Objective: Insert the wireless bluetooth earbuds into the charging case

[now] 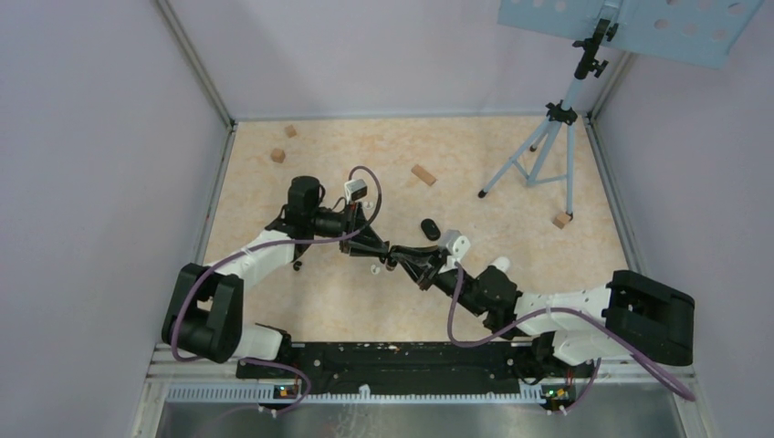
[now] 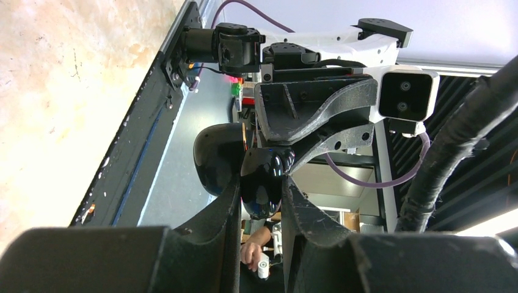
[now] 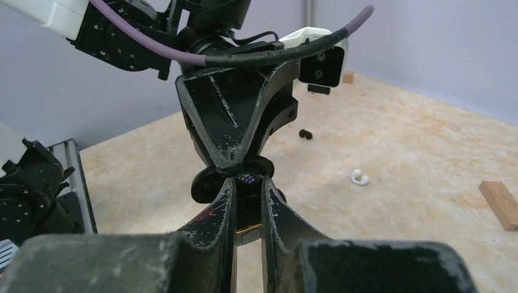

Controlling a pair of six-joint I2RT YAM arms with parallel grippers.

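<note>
Both grippers meet above the middle of the table in the top view. My left gripper is shut on a glossy black charging case [image 2: 261,182]. A rounded shell, seemingly the case's lid [image 2: 217,160], stands open beside it in the left wrist view. From the other side, my right gripper reaches the case, its fingertips close together on a small dark piece that looks like an earbud [image 3: 248,179]. That piece is right at the case and mostly covered by the fingers. Whether it sits in its slot cannot be told.
Another black oval case [image 1: 431,229] lies behind the right gripper. A wooden block [image 1: 423,174], a white curled piece [image 3: 359,177] and a small black pair [image 3: 305,134] lie on the table. A tripod [image 1: 555,137] stands at the back right.
</note>
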